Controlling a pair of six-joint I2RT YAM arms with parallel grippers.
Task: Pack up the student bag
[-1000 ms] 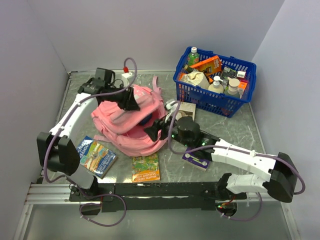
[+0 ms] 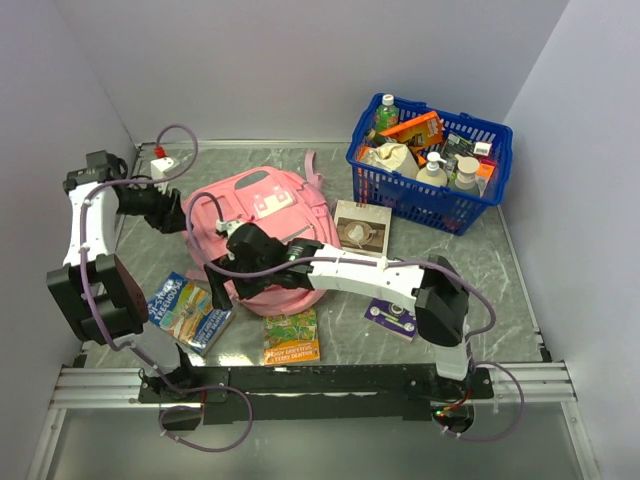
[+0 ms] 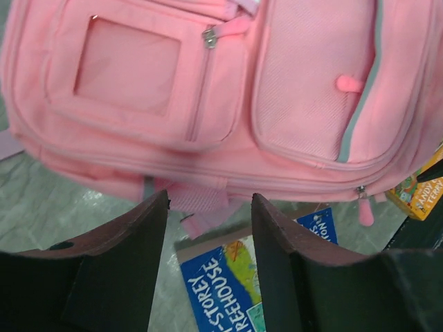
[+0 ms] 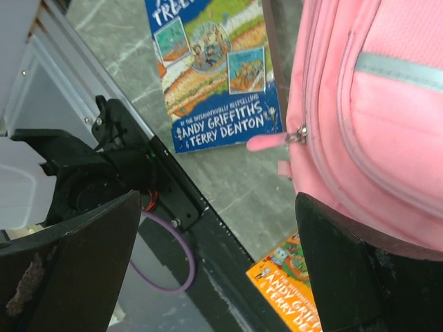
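A pink student bag (image 2: 283, 212) lies on the grey floor, its front flap (image 3: 318, 76) lying down over it. By the bag's left edge my left gripper (image 2: 172, 215) is held above the floor. Its fingers (image 3: 149, 225) stand apart with nothing between them, the bag's side just ahead. Over the bag's lower left corner hovers my right gripper (image 2: 222, 288), wide open and empty. In the right wrist view a zipper pull with a pink tab (image 4: 266, 142) sticks out from the bag's edge, ahead of the right fingers and not touching them. What is inside the bag is hidden.
A blue book (image 2: 190, 314) lies below left of the bag, an orange-and-green book (image 2: 292, 338) below it. A purple book (image 2: 390, 317) and a brown book (image 2: 362, 228) are to the right. A full blue basket (image 2: 425, 200) stands at the back right.
The left gripper has moved left off the bag's top. My right gripper has swept left across the bag to its lower left corner. The bag's opening, visible earlier, is now covered by its flap.
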